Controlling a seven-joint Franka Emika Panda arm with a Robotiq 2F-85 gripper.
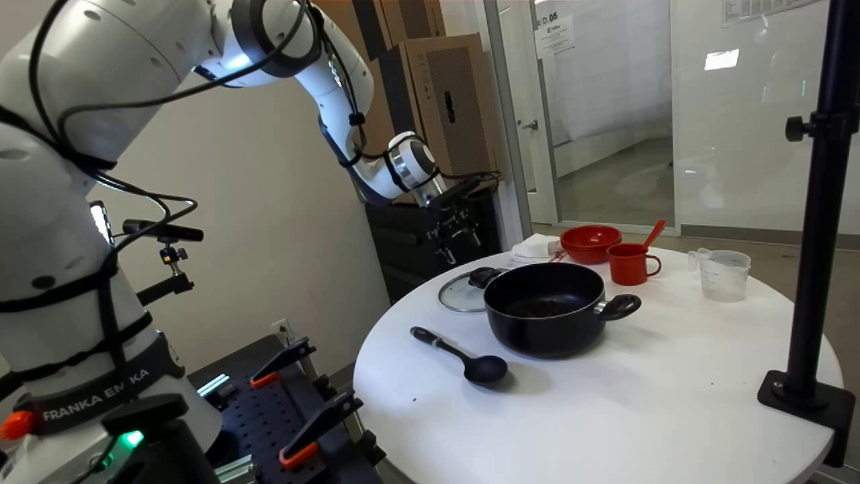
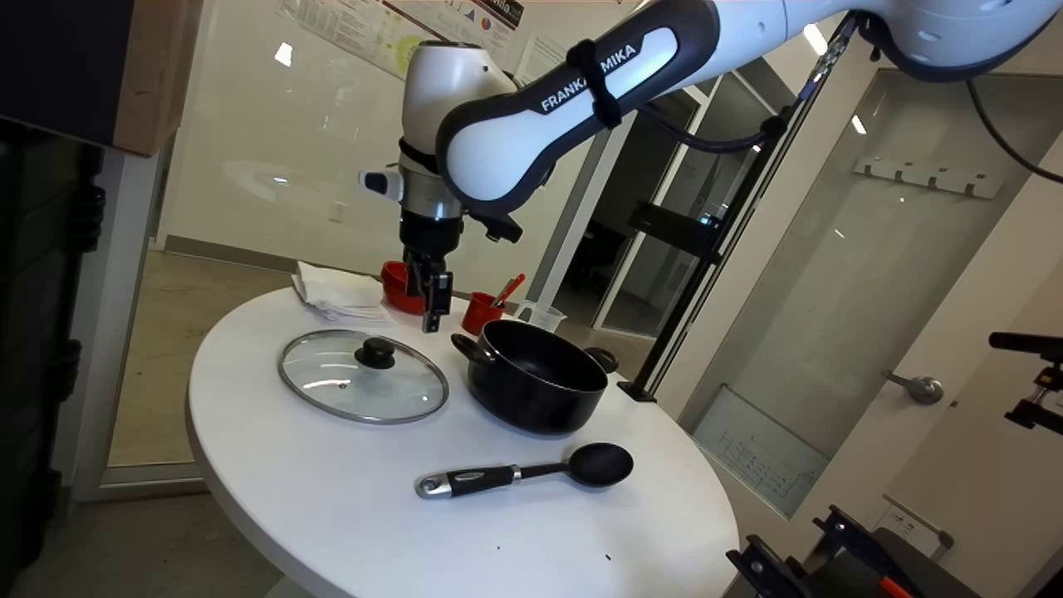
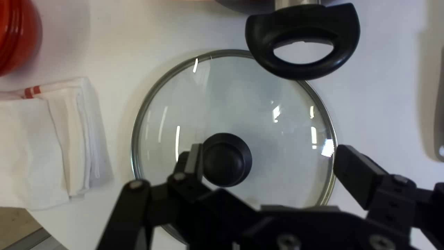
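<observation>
My gripper is open and empty, above the glass lid in the wrist view. The lid lies flat on the table, its black knob beside the left finger and well away from the right one. In exterior view 2 the gripper hangs over the lid's far side, clear of it. Beside the lid stands the black pot, uncovered, one handle reaching over the lid's rim in the wrist view. A black spoon lies in front of the pot.
Folded white cloths and red bowls sit at the table's back. A red mug with a red utensil and a clear measuring cup stand behind the pot. The table's front is mostly bare; a black pole rises at its right edge.
</observation>
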